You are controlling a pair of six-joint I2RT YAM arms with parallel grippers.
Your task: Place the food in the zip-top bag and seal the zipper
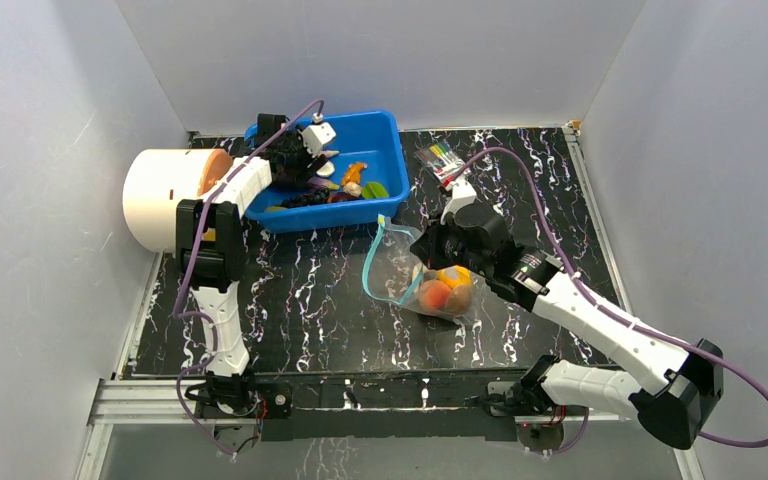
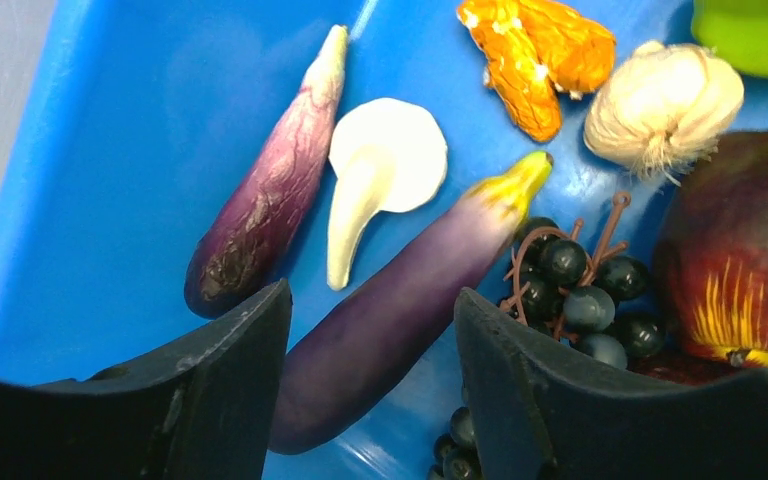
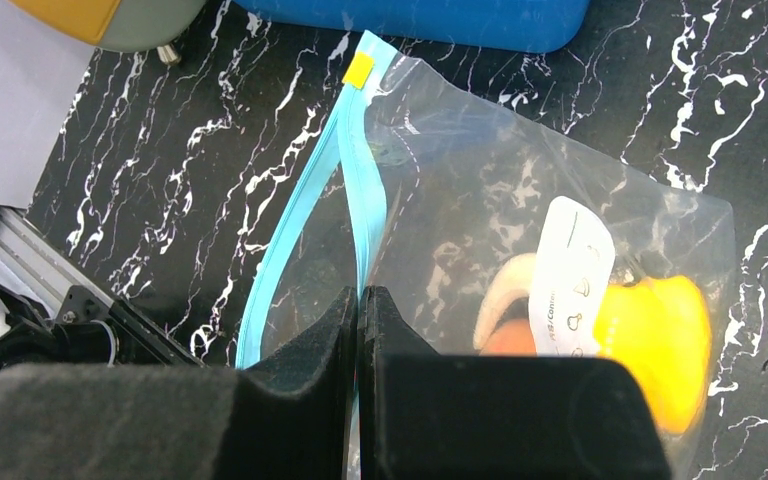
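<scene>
The clear zip top bag [image 1: 393, 262] lies on the table with its blue-edged mouth facing left. Inside it are a yellow food item [image 3: 655, 350] and rounder orange and brown pieces. My right gripper is shut on the bag's blue zip strip [image 3: 362, 190]. A yellow slider [image 3: 358, 70] sits at the strip's far end. Over the blue bin, my left gripper stands part open, its fingers on either side of a dark purple eggplant [image 2: 390, 315]. Whether they touch it, I cannot tell. A smaller eggplant [image 2: 270, 190] and a pale mushroom slice [image 2: 390, 160] lie nearby.
The blue bin [image 1: 385, 130] also holds black grapes [image 2: 588, 308], a garlic bulb [image 2: 665, 105] and an orange-wrapped item [image 2: 535, 60]. A pack of coloured pens [image 1: 440, 160] lies right of the bin. The front left of the table is clear.
</scene>
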